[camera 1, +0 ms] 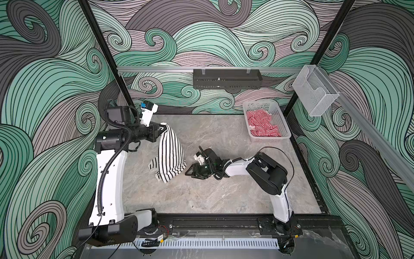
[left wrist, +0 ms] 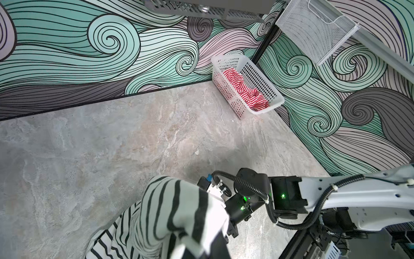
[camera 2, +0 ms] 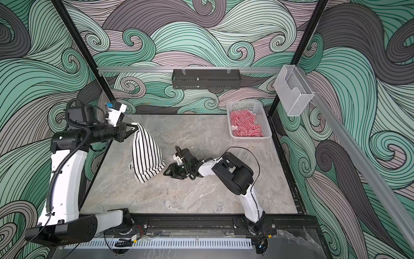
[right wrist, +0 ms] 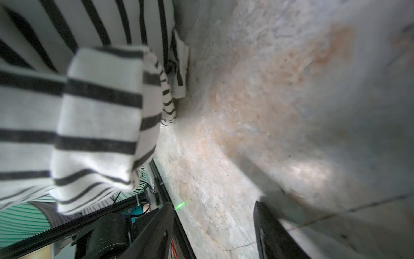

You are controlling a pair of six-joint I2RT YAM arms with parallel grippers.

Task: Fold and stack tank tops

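A black-and-white striped top [camera 1: 170, 157] hangs from my left gripper [camera 1: 160, 128], which is raised at the left of the table and shut on its upper end; the lower part drapes onto the table. In the left wrist view the fabric [left wrist: 172, 207] hides the fingertips. My right gripper [camera 2: 170, 170] is low over the table, just right of the top's lower part. Its fingers are apart with bare table between them in the right wrist view, beside the striped folds [right wrist: 99, 116].
A white basket [camera 1: 280, 133] with red-and-white striped cloth [camera 1: 261, 123] stands at the back right. A mesh holder [camera 1: 314, 90] hangs on the right rail. The back middle of the table [camera 1: 202, 127] is clear.
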